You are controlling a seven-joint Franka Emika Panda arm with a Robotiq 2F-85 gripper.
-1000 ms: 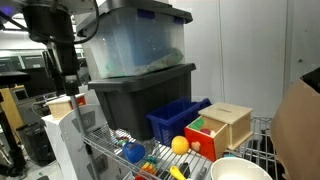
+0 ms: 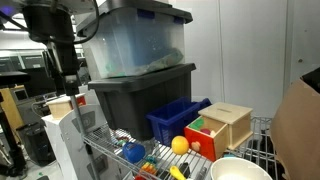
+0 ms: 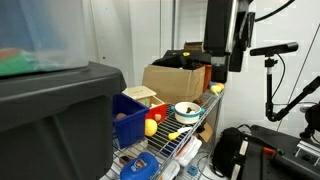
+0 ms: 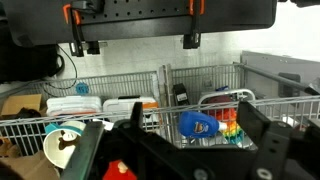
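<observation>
My gripper is open, its two dark fingers wide apart with nothing held between them. In exterior view 1 it hangs at the upper left, above and apart from the wire rack. A blue rounded object lies on the rack; the wrist view shows this blue object below, in the gap between the fingers. Farther along are a yellow ball, a yellow item and a white bowl. From above, the white bowl appears at the left, partly cut by clutter.
A black bin with a clear tub on top stands behind the rack. Beside it are a blue basket and a wooden box. Cardboard closes the right side. Bare floor shows beside the rack.
</observation>
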